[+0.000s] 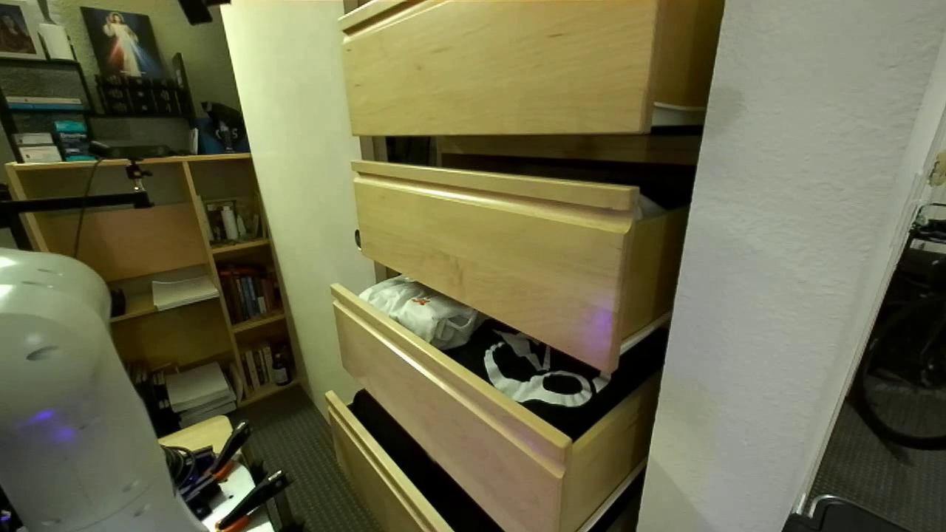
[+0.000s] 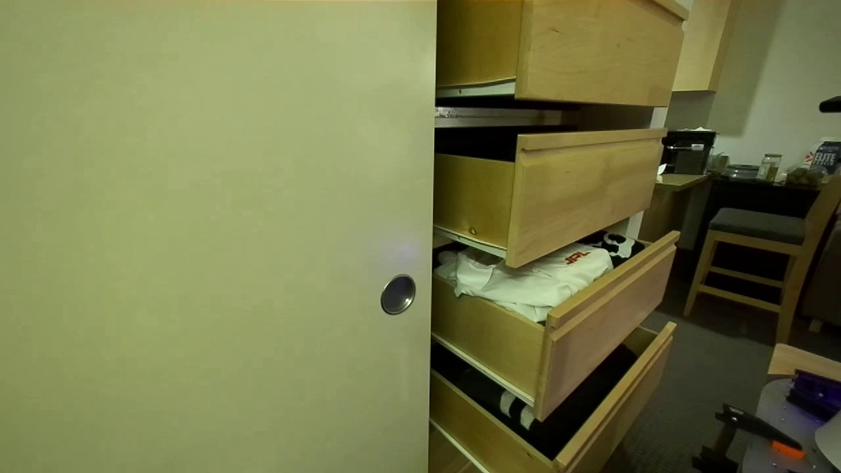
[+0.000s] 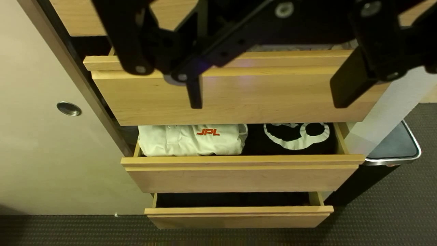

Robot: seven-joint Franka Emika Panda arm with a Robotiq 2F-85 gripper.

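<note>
My gripper stands open at the top of the wrist view, its two dark fingers wide apart and nothing between them. Behind it is the front of a wooden drawer (image 3: 245, 96), which is pulled out. One level lower, another open drawer (image 3: 241, 176) holds a folded white garment (image 3: 176, 141) with red "JPL" lettering and a black cloth (image 3: 258, 141) with a white print. The bottom drawer (image 3: 237, 221) is also out, with dark cloth inside. A top drawer (image 1: 497, 75) juts out above them. Exterior view 1 shows only a dark bit of the gripper, at its top edge.
A pale sliding door (image 2: 221, 236) with a round recessed pull (image 2: 398, 294) borders the drawers on one side, a white wall (image 1: 798, 222) on the other. A dark bin (image 3: 393, 143) stands beside the wall. Clamps (image 1: 253, 501) lie near the arm's base (image 1: 71, 399).
</note>
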